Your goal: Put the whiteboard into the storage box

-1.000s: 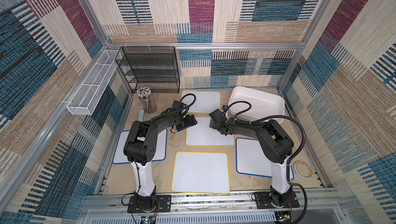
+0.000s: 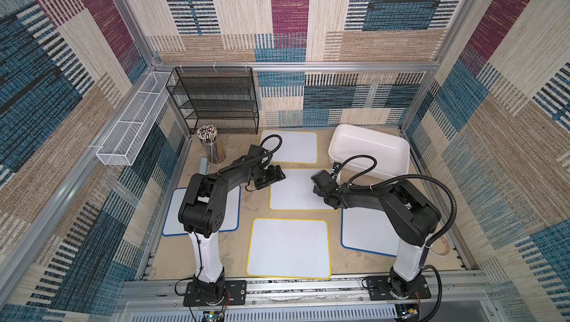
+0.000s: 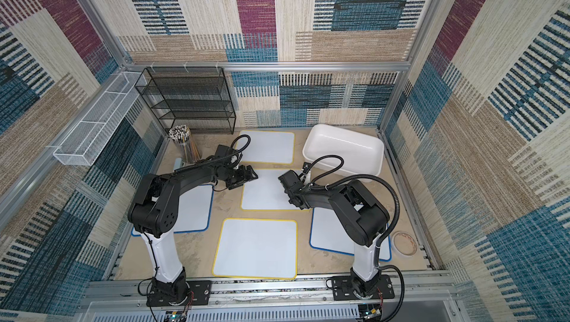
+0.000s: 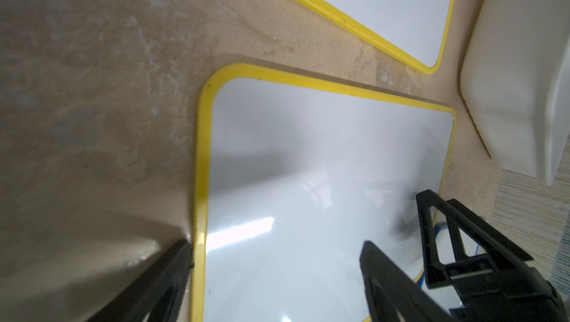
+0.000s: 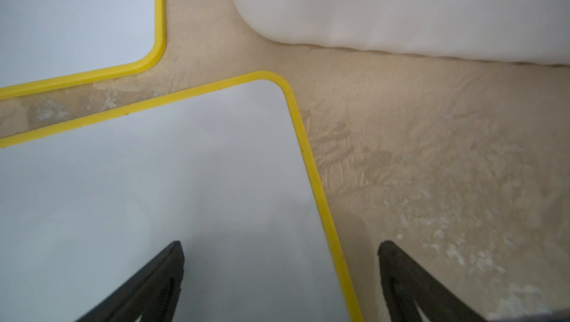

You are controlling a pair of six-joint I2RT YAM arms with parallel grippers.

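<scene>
In the middle of the table lies a white board with a yellow rim point(image 2: 294, 197), flat. At its left edge, my left gripper is open: one finger is outside the yellow rim, the other over the white face. My right gripper, also open, spans the board's right rim, one finger above the face and one past the edge. Neither holds anything visible. More yellow-rimmed boards lie behind point(image 2: 289, 145) and in front point(image 2: 288, 247). Blue-rimmed boards lie at left point(image 2: 173, 218) and right point(image 2: 368, 233), partly under the arms. The white storage box point(image 2: 369, 150) stands empty at the back right.
Behind the left arm are a black wire rack point(image 2: 216, 105) and a clear holder of pens point(image 2: 212, 147). A white wire basket point(image 2: 133, 120) hangs on the left. A tape roll point(image 3: 405, 243) lies front right. Bare table shows between the boards.
My right gripper has moved rightward and slightly toward the front. The middle board and the right blue-rimmed board have shifted slightly right. The left arm stays where it was.
</scene>
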